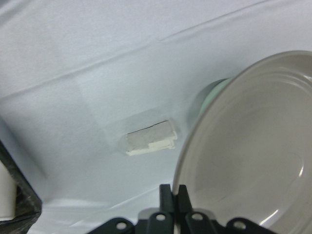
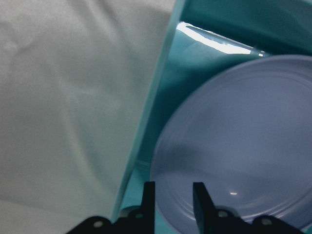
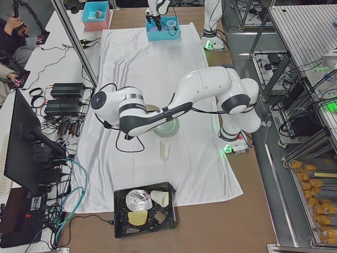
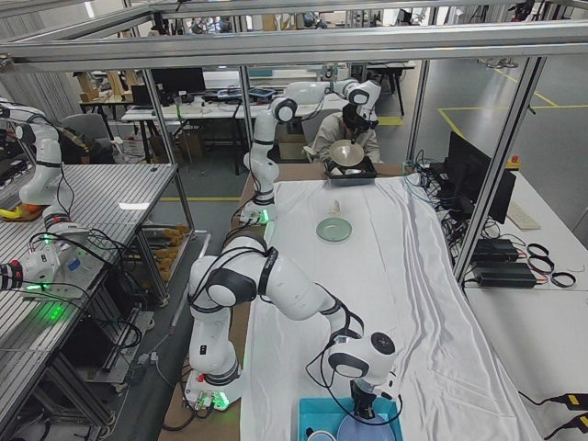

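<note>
My left gripper is shut on the rim of a beige plate (image 1: pixel 248 146), held over the cloth; in the camera right view the plate (image 4: pixel 345 152) appears above the black tray. A green plate (image 4: pixel 333 229) lies on the cloth, partly hidden under the beige one in the left wrist view. A small white object (image 1: pixel 151 137) lies beside them. My right gripper stands open over a lavender plate (image 2: pixel 234 131) inside a blue bin (image 2: pixel 165 56), near that plate's edge.
The black tray (image 3: pixel 118 211) at the near end holds a foil item (image 3: pixel 139 200), a yellow sponge (image 3: pixel 137 217) and a white cup (image 3: pixel 160 198). The middle of the white cloth (image 3: pixel 147 63) is mostly clear.
</note>
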